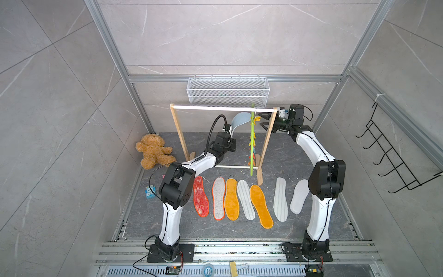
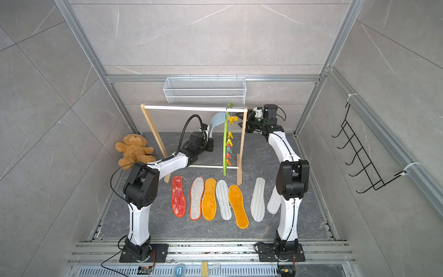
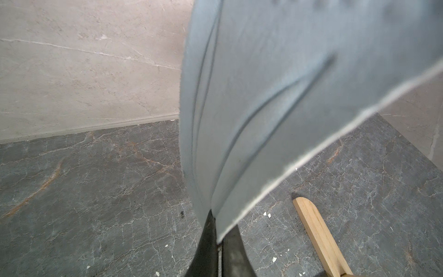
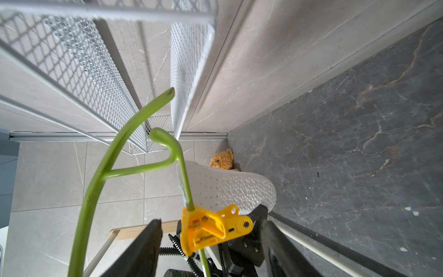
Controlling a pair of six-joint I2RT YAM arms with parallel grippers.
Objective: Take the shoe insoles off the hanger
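A pale blue-grey insole (image 1: 240, 119) arches up from my left gripper beside a green clip hanger (image 2: 225, 143) on the wooden rack. My left gripper is shut on the insole's lower end. In the right wrist view the insole (image 4: 221, 182) shows dotted behind a yellow clip (image 4: 212, 226) on the green rod. My right gripper is part open, its blurred fingers either side of that clip, which sits near the insole's upper end.
Several insoles (image 1: 260, 205) lie along the front of the floor. A teddy bear (image 1: 152, 150) sits at left. A white wire basket (image 1: 228, 90) hangs on the back wall; black hooks (image 1: 392, 157) hang at right.
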